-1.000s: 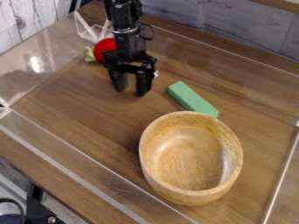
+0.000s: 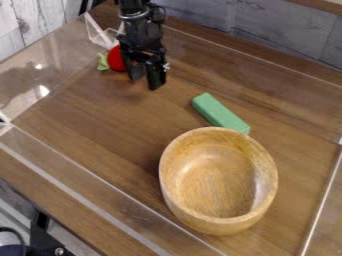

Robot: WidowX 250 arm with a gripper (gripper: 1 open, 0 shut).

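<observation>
The black robot arm (image 2: 139, 30) reaches down from the top to a dark gripper (image 2: 142, 72) at the upper left of the table, in front of a red object with a green top (image 2: 116, 60). The fingers are slightly open and hold nothing. A green block (image 2: 221, 113) lies right of centre. A large wooden bowl (image 2: 218, 200) stands empty at the bottom right.
A white wire-like item (image 2: 103, 33) is behind the red object. The wooden table (image 2: 80, 140) is clear at centre left and on the right. Its edge runs along the lower left.
The gripper has moved back and up in the view, away from the table's middle and closer to the red object. The bowl and green block have not moved.
</observation>
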